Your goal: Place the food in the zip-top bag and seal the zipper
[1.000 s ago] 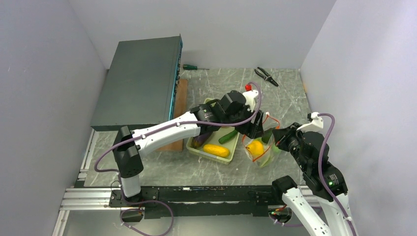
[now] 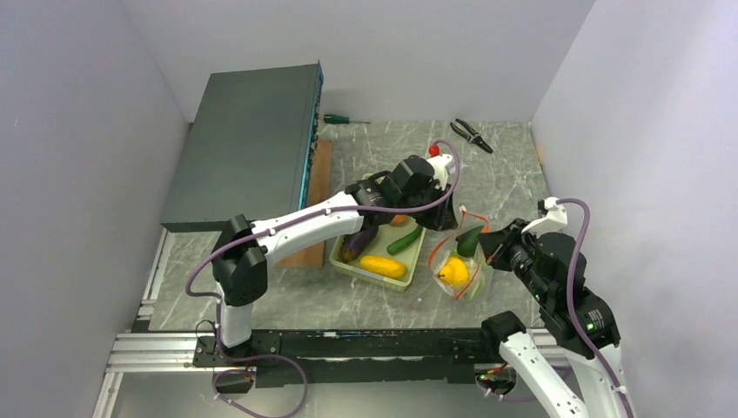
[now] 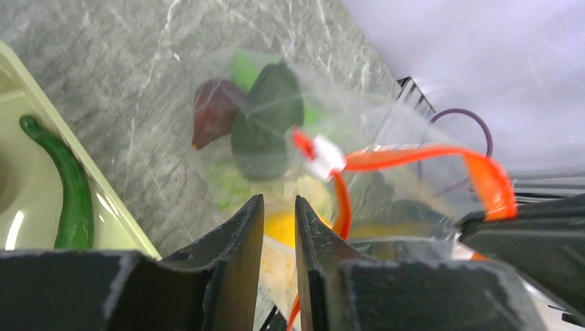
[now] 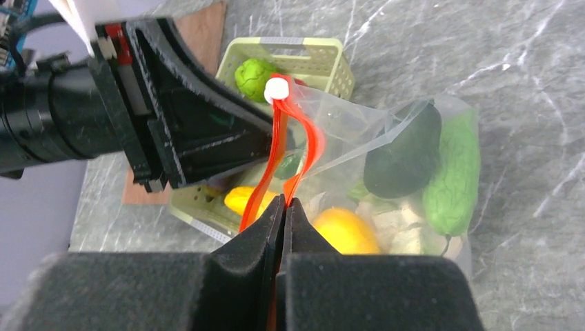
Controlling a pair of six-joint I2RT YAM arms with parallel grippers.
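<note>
The clear zip bag (image 2: pixel 466 270) with orange zipper (image 4: pixel 311 141) holds a yellow item (image 4: pixel 343 229), a dark green one (image 3: pixel 265 121), a green one (image 4: pixel 448 179) and a dark red one (image 3: pixel 215 110). My right gripper (image 2: pixel 489 248) is shut at the bag's rim, the zipper strip between its fingertips. My left gripper hovers beside the bag's zipper end, its fingertips slightly apart, nothing clearly between them.
The green tray (image 2: pixel 344 266) with more vegetables lies left of the bag, next to a wooden board (image 2: pixel 305 257) beside a metal box (image 2: pixel 235 139). Pliers (image 2: pixel 472 135) and a screwdriver (image 2: pixel 339 118) lie at the back. Walls close in both sides.
My left arm has shifted slightly from where it was about a second ago. My right gripper and the bag's rim moved slightly left.
</note>
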